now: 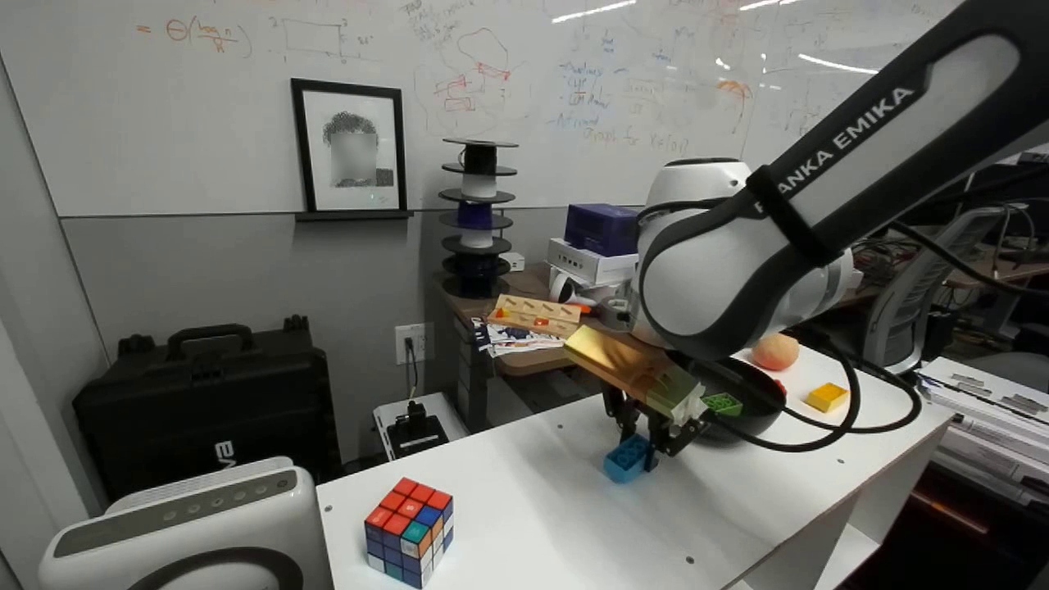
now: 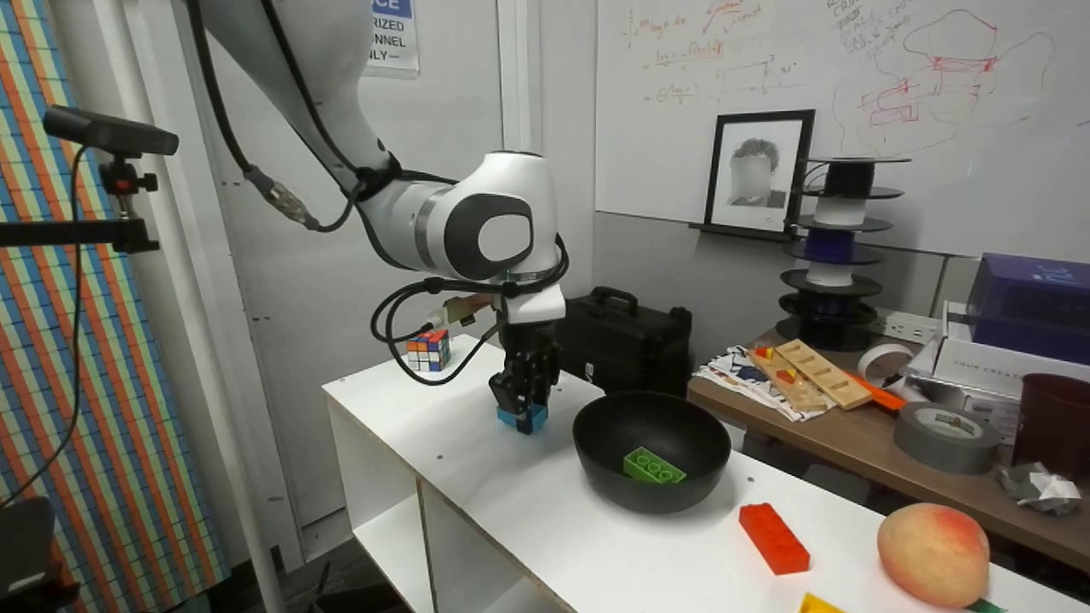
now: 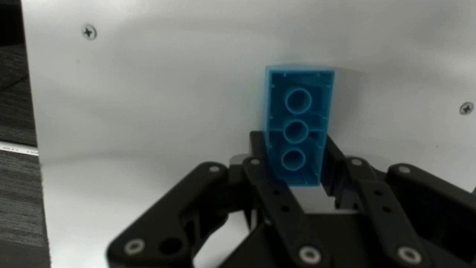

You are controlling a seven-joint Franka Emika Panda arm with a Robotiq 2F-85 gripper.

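A blue toy brick point(image 3: 296, 129) shows its hollow side with round tubes to the wrist camera. My gripper is shut on it, one finger against each long side near the brick's lower end in that view. From the side, the brick point(image 1: 626, 460) appears at the fingertips, low at the white tabletop; whether it touches the surface I cannot tell. In the second exterior view the gripper point(image 2: 527, 414) partly covers the brick point(image 2: 507, 417). A black bowl point(image 2: 654, 495) stands close by, with a green brick point(image 2: 651, 466) inside it.
A red brick point(image 2: 774, 538), a peach point(image 2: 933, 555) and a yellow brick point(image 1: 827, 397) lie beyond the bowl. A Rubik's cube point(image 1: 410, 532) sits at the table's other end. Bare white tabletop point(image 1: 521, 501) lies between cube and gripper.
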